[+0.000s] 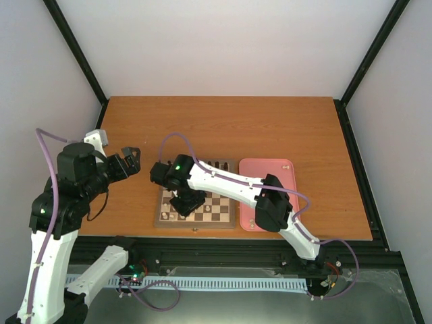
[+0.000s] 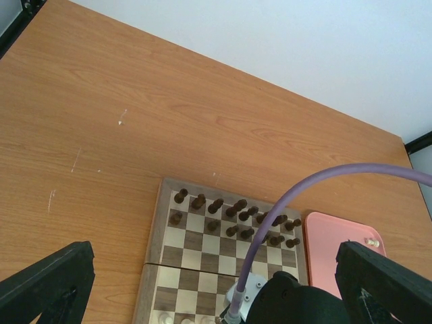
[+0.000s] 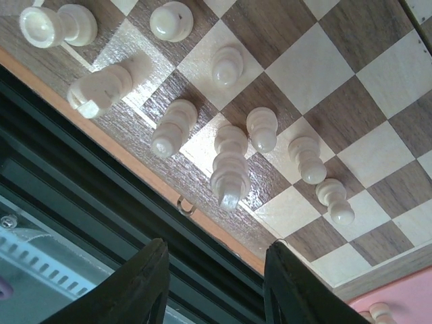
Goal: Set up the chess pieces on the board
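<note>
The chessboard carries dark pieces along its back and several white pieces near its front. In the right wrist view a tall white piece stands among shorter pawns, beside the front edge. My right gripper is over that edge, open, with nothing between its fingers. My left gripper hangs over the table left of the board, open and empty; its fingers frame the board in the left wrist view.
A pink tray sits right of the board with a few light pieces on it. The table is clear behind and left of the board. The right arm hides part of the board from above.
</note>
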